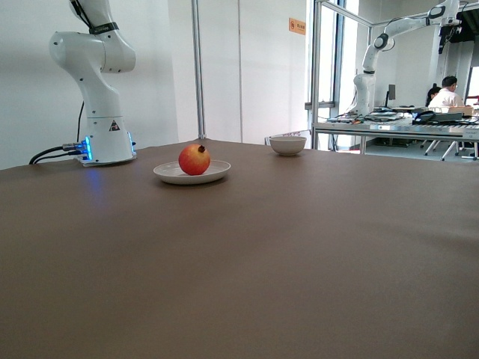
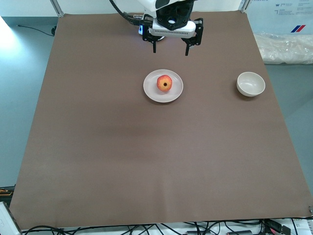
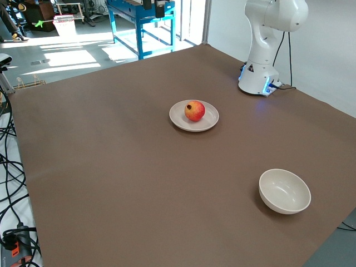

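Observation:
A red pomegranate (image 2: 164,83) rests on a white plate (image 2: 151,91) near the middle-back of the brown table (image 2: 156,156); the pomegranate (image 1: 194,159) and plate (image 3: 183,121) show in the other views too. An empty white bowl (image 2: 251,84) stands apart to the right in the left view, and nearer in the right view (image 3: 285,191). My gripper (image 2: 169,50) hangs at the top of the left view, above the back of the table, behind the plate, its two black fingers apart with nothing seen between them.
The robot's white base (image 1: 105,142) stands at the table's back. Most of the tabletop is bare, especially the front. Cables (image 2: 58,230) run beyond the front edge.

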